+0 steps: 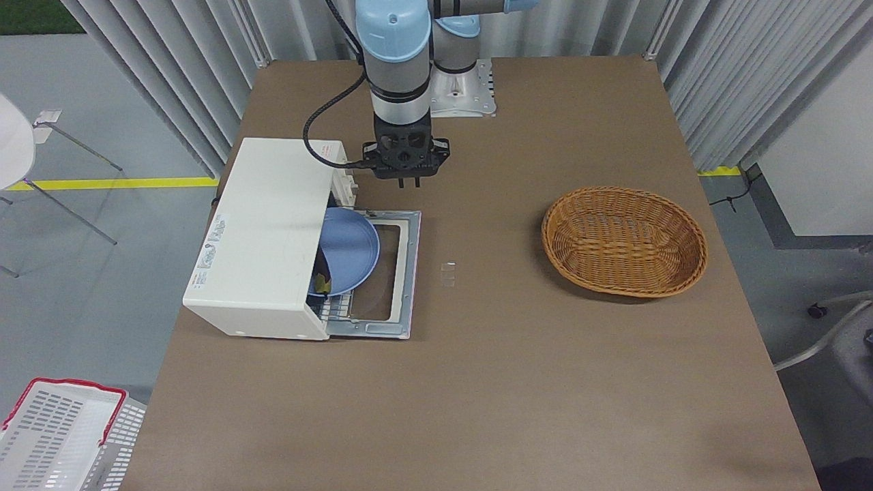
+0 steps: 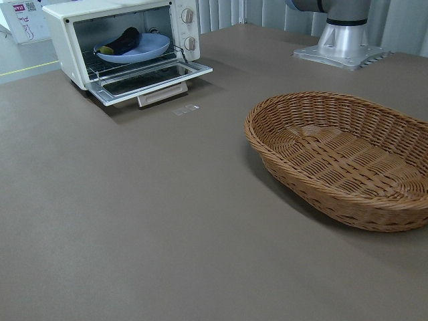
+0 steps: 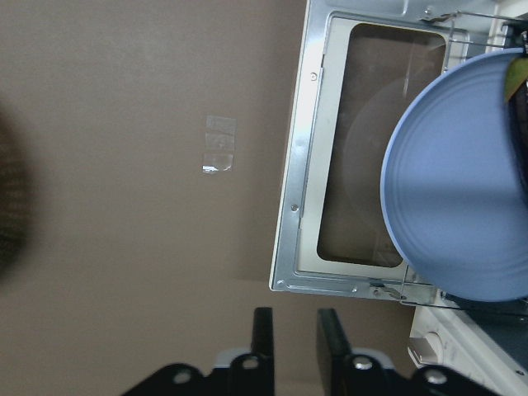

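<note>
A white toaster oven (image 1: pixel 254 229) (image 2: pixel 70 33) has its glass door (image 3: pixel 289 206) folded down. Inside, a blue plate (image 1: pixel 348 249) (image 3: pixel 454 190) holds a dark eggplant (image 2: pixel 124 41) with a greenish-yellow stem end. My gripper (image 1: pixel 409 181) hangs above the table just behind the oven's open door, with nothing between its fingers, which stand apart. A brown wicker basket (image 1: pixel 623 241) (image 2: pixel 341 160) lies empty to the oven's right.
The table (image 1: pixel 532 376) is clear in the foreground and between oven and basket, apart from small clear strips (image 1: pixel 447 274) beside the door. The arm's base (image 2: pixel 341 55) stands at the back.
</note>
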